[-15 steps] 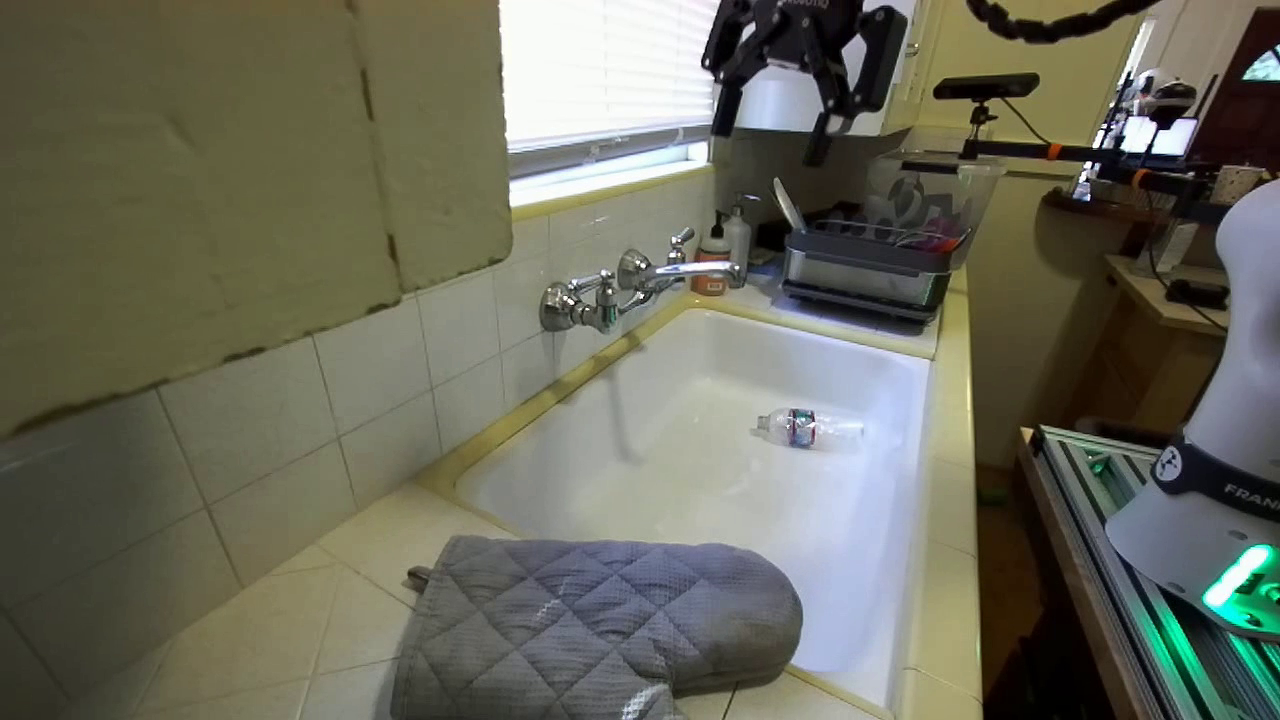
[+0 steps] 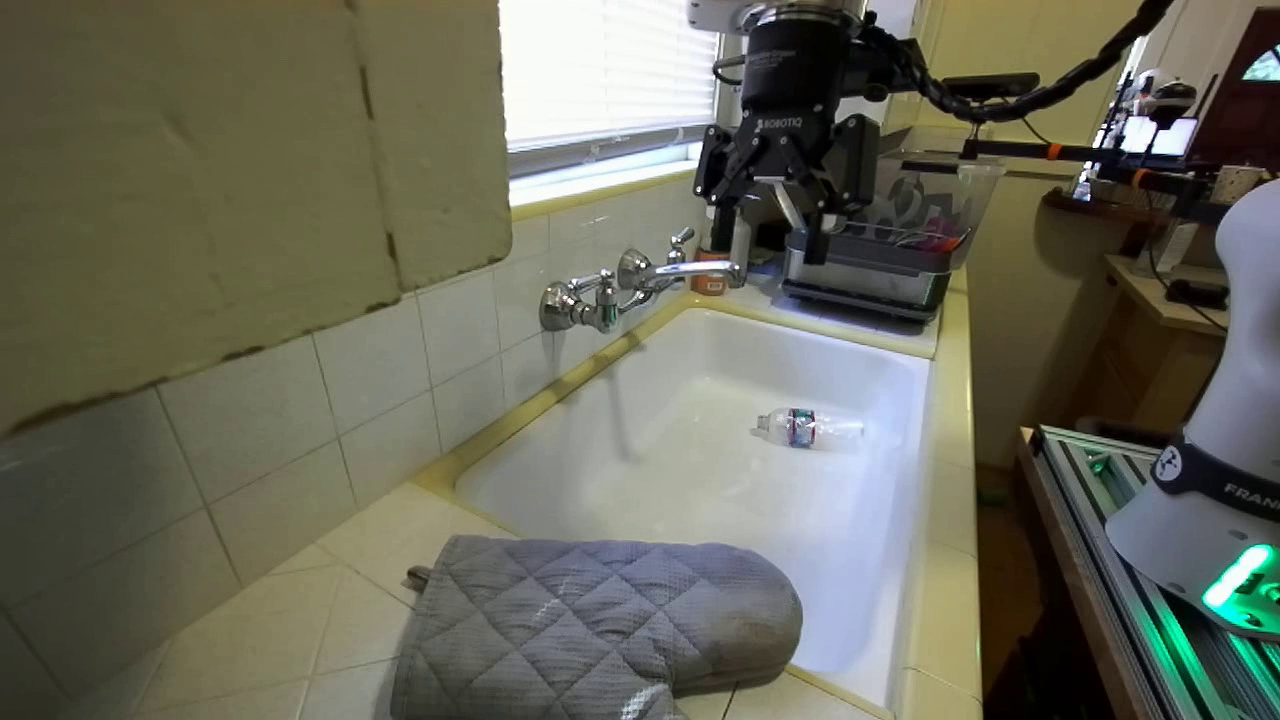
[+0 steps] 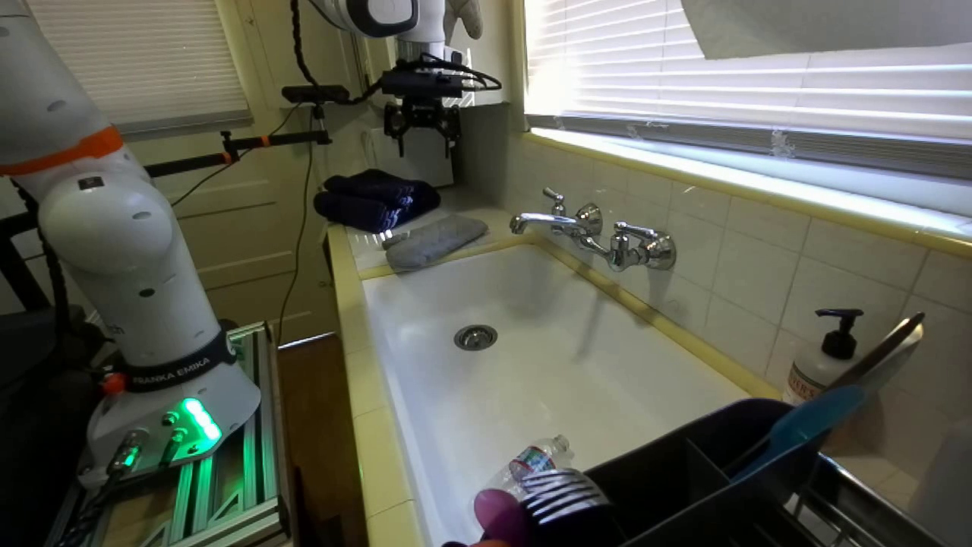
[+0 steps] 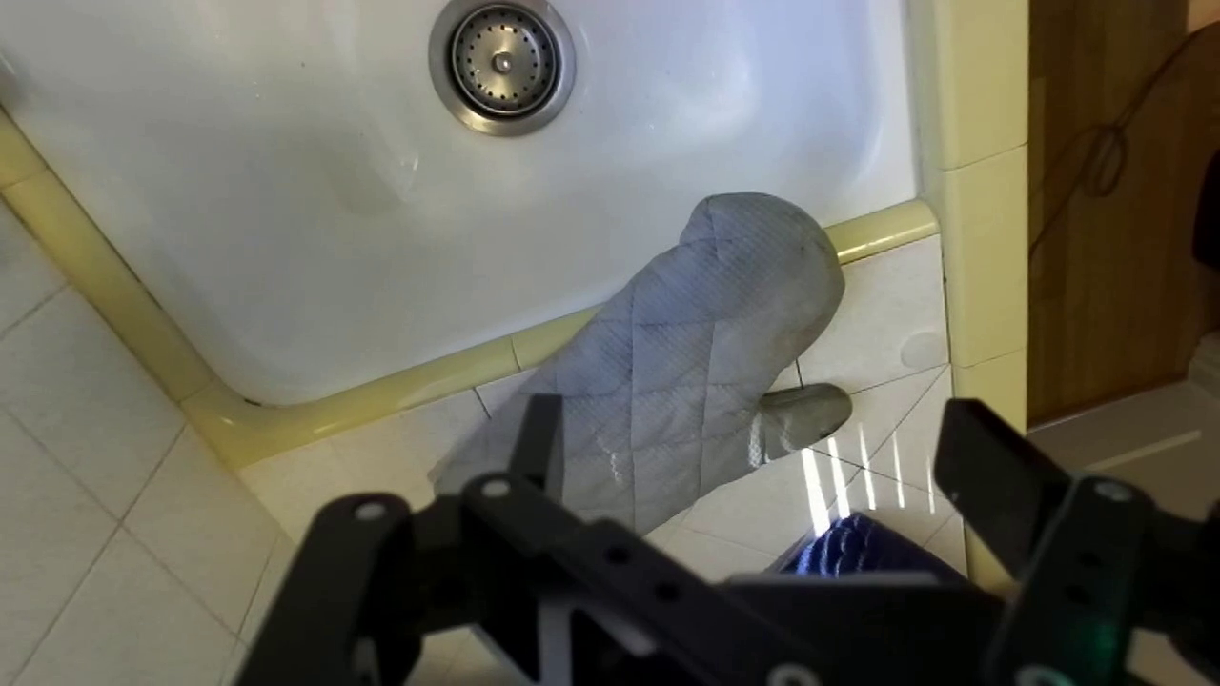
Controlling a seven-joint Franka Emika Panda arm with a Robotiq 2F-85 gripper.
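A grey quilted oven mitt [image 2: 600,612] lies flat on the tiled counter at the sink's near end in exterior view 1. Its rounded tip reaches over the yellow edge of the white sink [image 2: 636,480]. My gripper [image 2: 782,240] hangs open in the air, fingers downward, with nothing between them. From the wrist the mitt [image 4: 675,354] shows below and ahead of the fingers, its cuff partly hidden behind the left one. A clear plastic bottle [image 2: 810,428] rests on its side in the sink, toward the far end.
A chrome faucet [image 2: 648,276] juts from the tiled wall over the sink. The dish rack [image 2: 870,270] stands beyond the far end, with a soap bottle [image 3: 820,360] near it. Dark blue cloth [image 3: 378,199] lies beside the mitt. The sink around its drain [image 3: 475,337] is clear.
My gripper has come down in exterior view 1, from the top of the frame to in front of the dish rack. The mitt and bottle are unmoved.
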